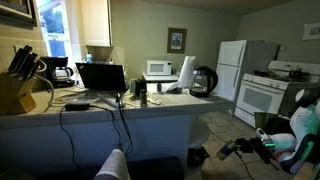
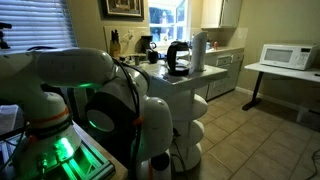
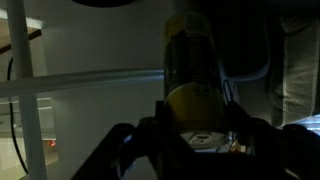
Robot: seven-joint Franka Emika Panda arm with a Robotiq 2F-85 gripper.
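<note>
In the wrist view, my gripper is shut on a cylindrical container (image 3: 193,62). Its near end is orange-tan with a pale lower edge, and a dark, yellowish band wraps its side. The fingers are dark and poorly lit, so their exact contact is hard to make out. In exterior view 1 the gripper (image 1: 240,147) shows small at lower right, over the floor beyond the counter's end, with the dark container (image 1: 226,151) tilted at its tip. I cannot make out the fingertips in exterior view 2.
The long counter (image 1: 110,118) carries a knife block (image 1: 18,93), a laptop (image 1: 102,77), a kettle (image 1: 204,80) and a paper roll (image 1: 187,72). A white stove (image 1: 262,95) stands behind the arm. Open tiled floor (image 2: 245,140) lies right of the counter.
</note>
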